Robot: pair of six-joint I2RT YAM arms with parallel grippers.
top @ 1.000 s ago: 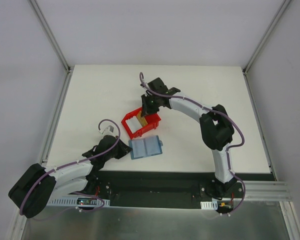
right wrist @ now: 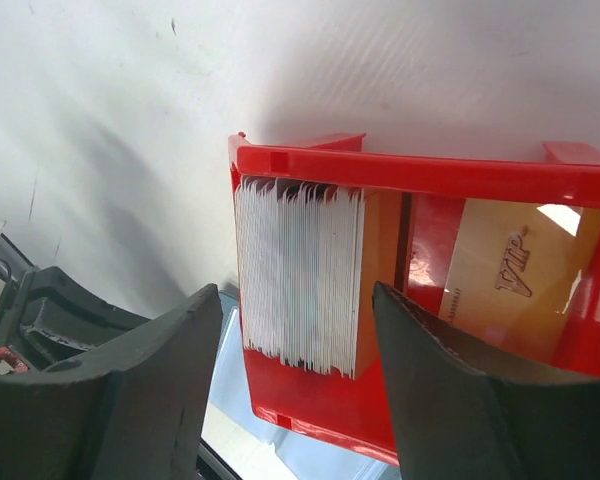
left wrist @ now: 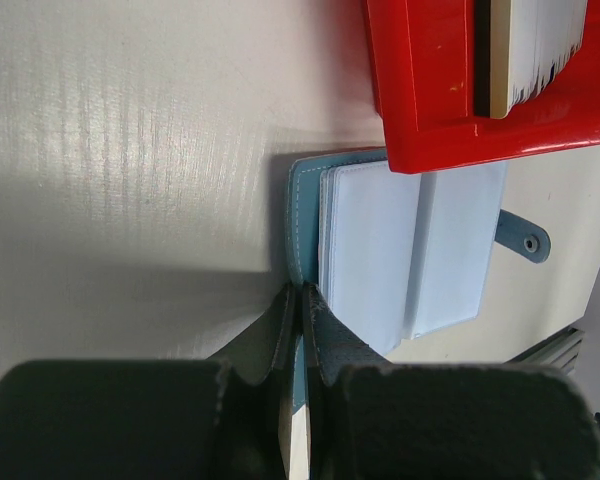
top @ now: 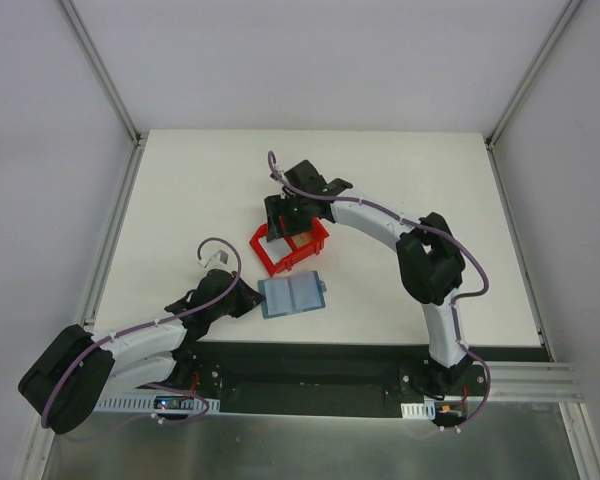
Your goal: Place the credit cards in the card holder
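The blue card holder (top: 292, 293) lies open at the table's front, its pale card sleeves (left wrist: 365, 260) facing up. My left gripper is shut on the blue edge of its cover. Behind it stands the red box (top: 272, 262), with a tight stack of white-edged cards (right wrist: 300, 280) on edge in its left part. A gold card (right wrist: 515, 270) lies flat in the right part. Above the box, my right gripper is open, one finger on either side of the stack as seen in its wrist view; whether they touch it I cannot tell.
The red box's near corner (left wrist: 430, 140) is close to the holder's back edge. A strap with a snap (left wrist: 525, 238) sticks out from the holder's right side. The table (top: 430, 180) is bare to the far left and right.
My right gripper has moved left from over the box's right part to the card stack. The box has shifted slightly right. The gold card, earlier tilted under the gripper, now lies flat.
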